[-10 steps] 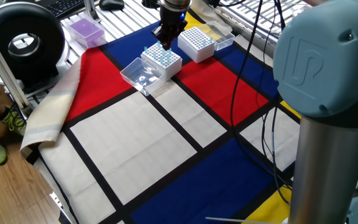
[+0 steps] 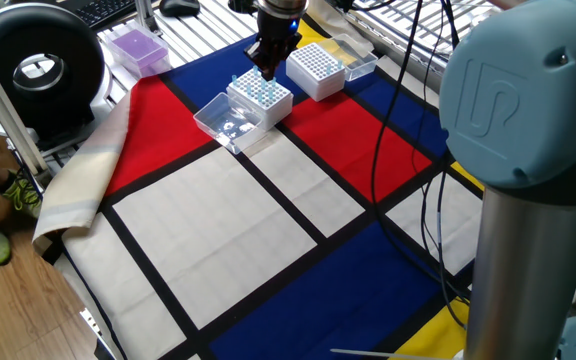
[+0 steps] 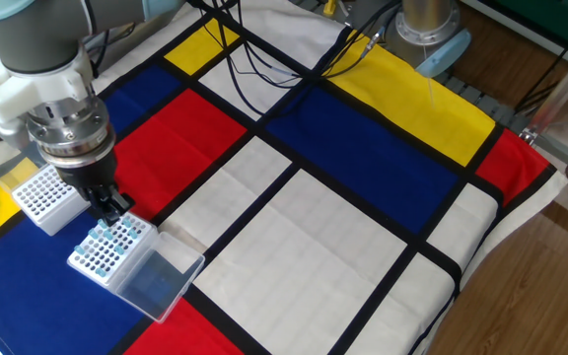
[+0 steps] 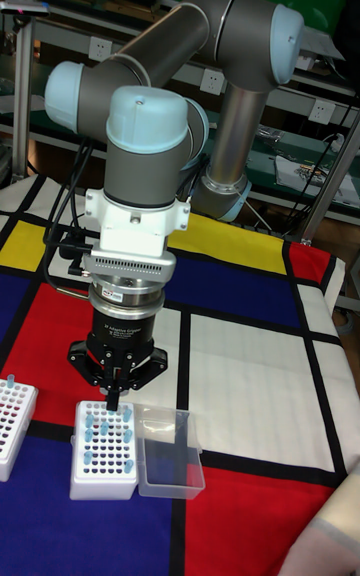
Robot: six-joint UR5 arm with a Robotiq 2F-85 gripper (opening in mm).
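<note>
A white rack (image 4: 104, 478) holds several light-blue tubes (image 4: 128, 465) standing scattered in its grid of holes. My gripper (image 4: 113, 403) points straight down over the rack's far edge, its fingertips at about the height of the tube tops. The fingers look close together, but whether a tube sits between them is hidden. From the other side, the gripper (image 3: 114, 213) covers part of the rack's edge. A second white rack (image 2: 316, 70) stands beside the first; one blue tube (image 4: 11, 380) shows on it.
The first rack's clear lid (image 3: 162, 276) lies open beside it, and another clear lid (image 2: 353, 54) is open at the second rack. A purple-topped box (image 2: 138, 50) stands at the table's edge. Cables (image 2: 376, 190) hang above the cloth, whose middle is clear.
</note>
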